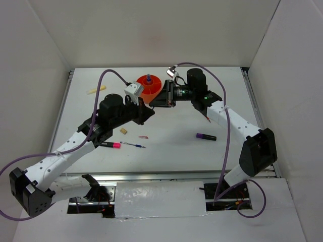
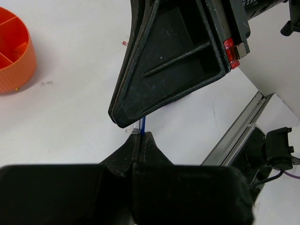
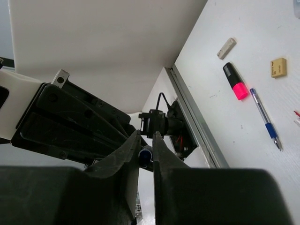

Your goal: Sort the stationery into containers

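Note:
Both grippers meet in front of the orange divided container [image 1: 151, 88]. My left gripper [image 1: 146, 113] is shut on a slim blue pen with a clear part [image 2: 143, 123]. My right gripper [image 1: 155, 103] is also shut on this pen, whose dark end [image 3: 145, 154] shows between its fingers. On the table lie a black-and-pink highlighter [image 3: 234, 79], a blue pen [image 3: 262, 112], a tan eraser [image 3: 278, 67], a grey eraser [image 3: 226, 48], a yellow item [image 1: 96, 89], a small red item [image 1: 143, 136] and a purple-and-black marker [image 1: 206, 136].
The white table [image 1: 171, 151] is clear at the front centre. It is bounded by metal rails and pale walls. A blue item stands inside the container. Another red item [image 1: 208, 119] lies partly behind the right arm.

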